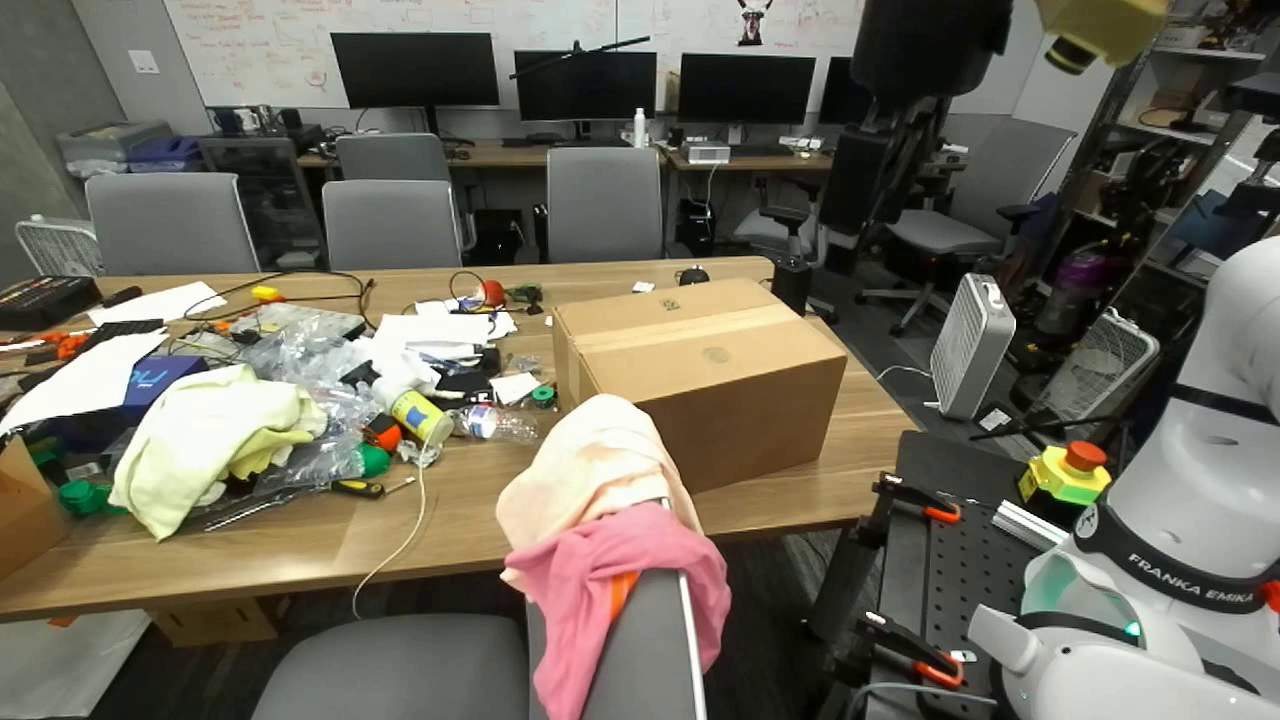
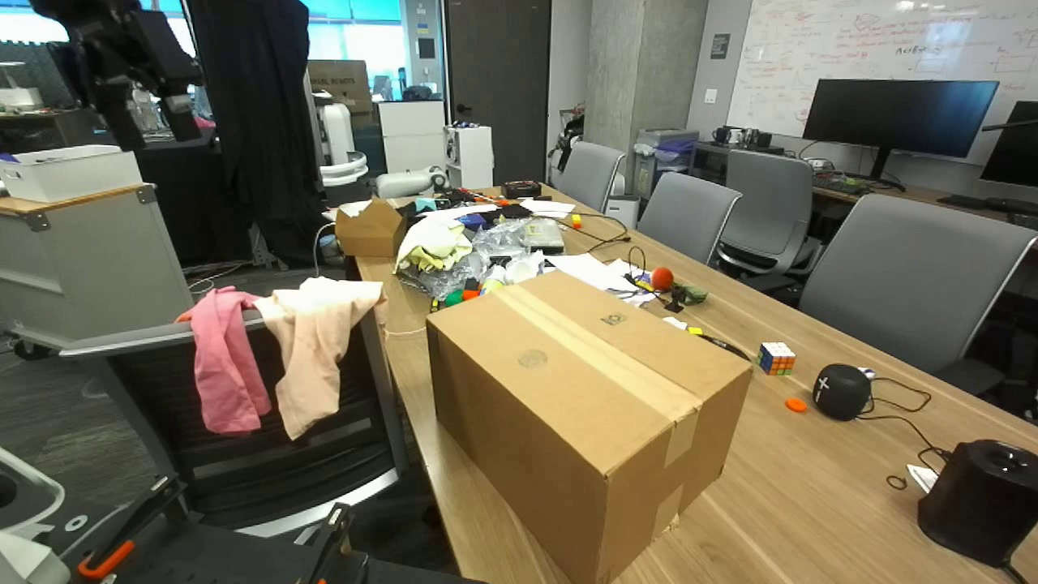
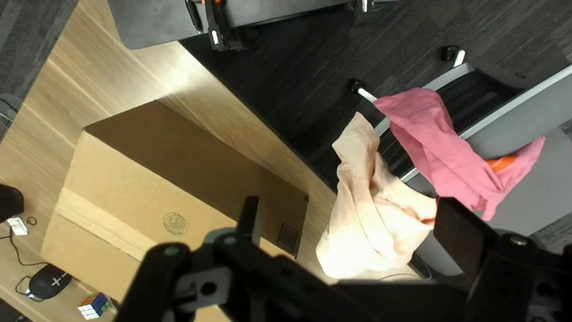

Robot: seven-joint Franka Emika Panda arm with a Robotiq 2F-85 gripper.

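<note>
My gripper is open, its two dark fingers wide apart with nothing held between them. High above the floor, it hangs clear of the furniture in exterior view 2, at the upper left. A peach cloth (image 3: pixel 370 214) and a pink cloth (image 3: pixel 434 142) drape over the back of a grey chair (image 2: pixel 117 341). Seen from the wrist, the peach cloth lies far below the gap between the fingers, and the right finger covers a little of the cloths' edges. A closed cardboard box (image 2: pixel 574 370) rests on the wooden table beside the chair.
On the table (image 1: pixel 480 528), clutter fills the far left, including a pale yellow cloth (image 1: pixel 216 432) and plastic wrap. A Rubik's cube (image 2: pixel 776 358) and a black speaker (image 2: pixel 842 391) sit past the box. Clamps (image 1: pixel 918 498) stick up from the robot's black mount.
</note>
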